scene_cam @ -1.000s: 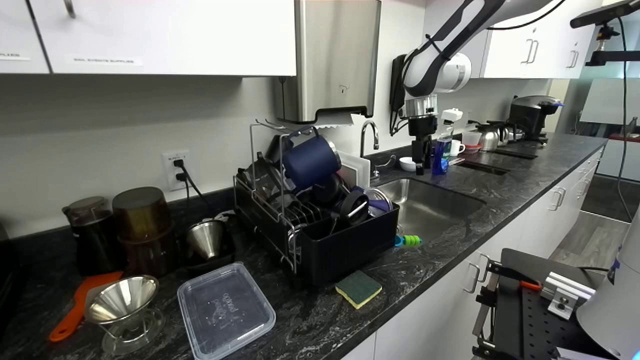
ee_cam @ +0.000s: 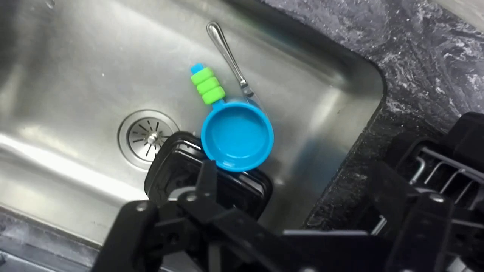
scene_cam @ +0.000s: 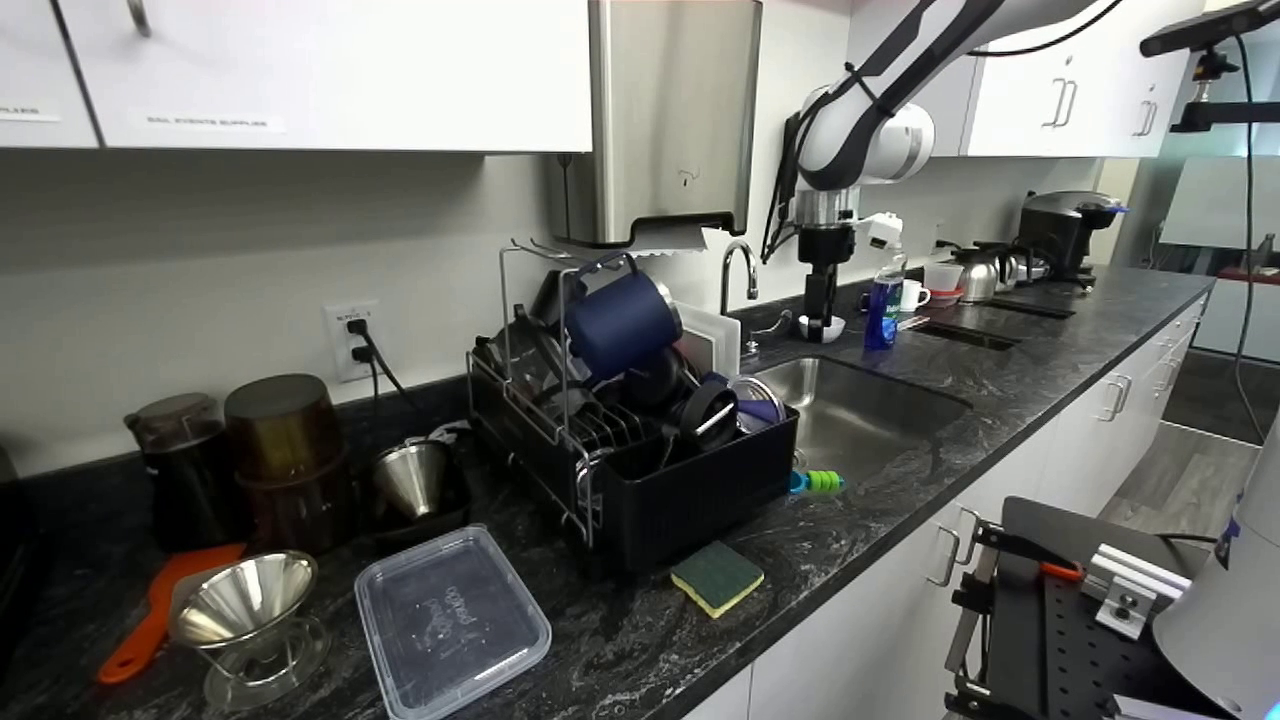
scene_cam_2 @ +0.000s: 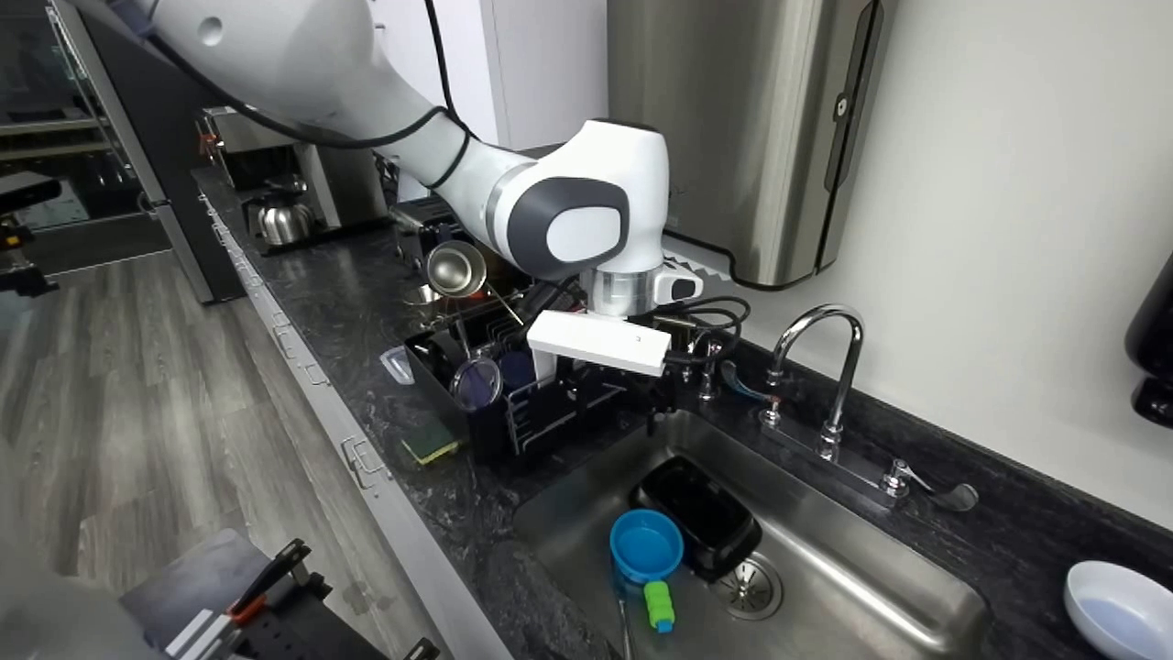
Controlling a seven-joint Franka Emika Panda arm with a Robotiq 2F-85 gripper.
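High over the sink (scene_cam_2: pixel 869 583), my gripper stands open, nothing between its fingers. Exterior view 1 has the gripper (scene_cam: pixel 821 310) pointing downward beyond the dish rack. A blue cup (ee_cam: pixel 236 136) with a green ribbed handle rests in the sink, partly over a black container (ee_cam: pixel 174 170). Beside the cup lies a silver knife (ee_cam: pixel 227 53), its blade running under or behind the cup. In the wrist view, one finger covers part of the black container and the other overlaps the dish rack's edge.
A crowded black dish rack (scene_cam: pixel 708 498) borders the sink, with a sponge (scene_cam: pixel 717 577) in front. The faucet (scene_cam_2: pixel 841 363) rises along the back wall. A white bowl (scene_cam_2: pixel 1127 605) sits on the far counter. Much of the sink around the drain (ee_cam: pixel 147 136) is free.
In exterior view 1 the arm and gripper have shifted slightly left, and the gripper has turned, now overlapping the white bowl behind it. The dishes look unmoved.
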